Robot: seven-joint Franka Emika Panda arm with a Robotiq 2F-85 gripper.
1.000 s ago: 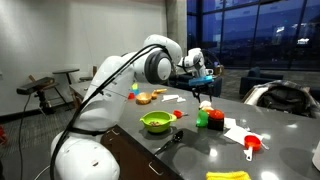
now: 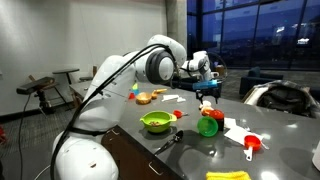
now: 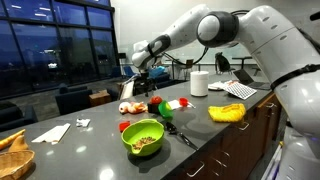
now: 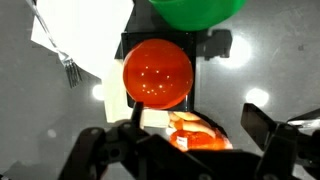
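My gripper stands open, its dark fingers wide apart at the lower left and lower right of the wrist view. Between and ahead of them is a round red piece [image 4: 158, 74] on a black square base. A green bowl-like piece [image 4: 195, 10] is cut off by the top edge of that view. In exterior view 1 the green piece [image 2: 207, 127] shows a round face toward the camera, close in front of the red piece [image 2: 215, 112]. The gripper [image 2: 205, 88] hangs above them, apart from both.
A light-green bowl [image 2: 157, 122] with things in it stands left, near the counter edge. A red pan [image 2: 252, 142] and a yellow cloth [image 2: 228, 175] lie to the right. A fork [image 4: 70, 68] rests on white paper. An orange-red item [image 4: 195, 135] lies near the fingers.
The green piece has turned from a narrow upright shape to a round face toward the camera, and sits slightly lower and further right. The arm looks nearly still.
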